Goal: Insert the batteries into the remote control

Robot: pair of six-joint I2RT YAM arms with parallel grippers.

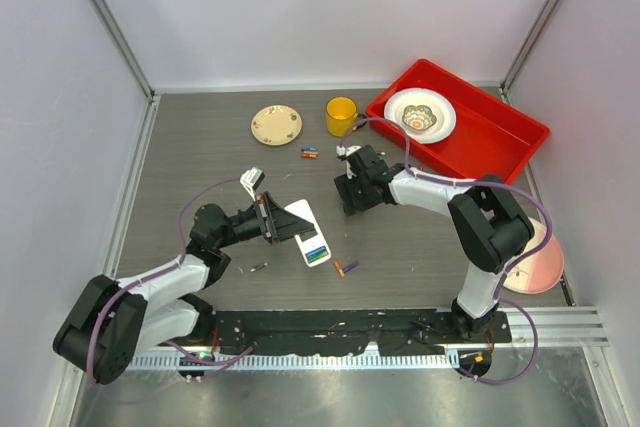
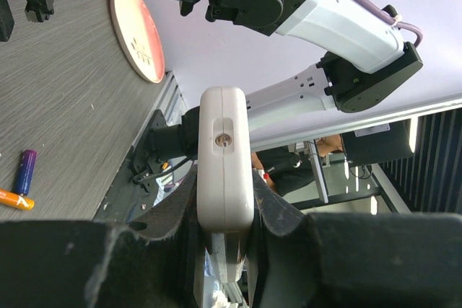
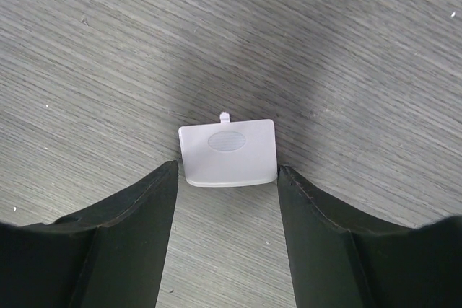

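Note:
The white remote (image 1: 308,229) is held by my left gripper (image 1: 292,225), shut on one end; batteries show in its compartment. In the left wrist view it stands edge-on between the fingers. My right gripper (image 1: 348,191) is low over the mid table. In the right wrist view a small white battery cover (image 3: 227,152) lies on the table between the fingertips, which stand part open at its lower corners. An orange battery (image 2: 13,200) and a purple battery (image 2: 26,171) lie on the table near the front, below the right gripper in the top view.
A red bin (image 1: 505,147) with a plate and bowl is at back right. A yellow mug (image 1: 340,115), a small plate (image 1: 276,125) and more batteries (image 1: 309,153) sit at the back. A pink plate (image 1: 540,269) is at front right. The left table is mostly clear.

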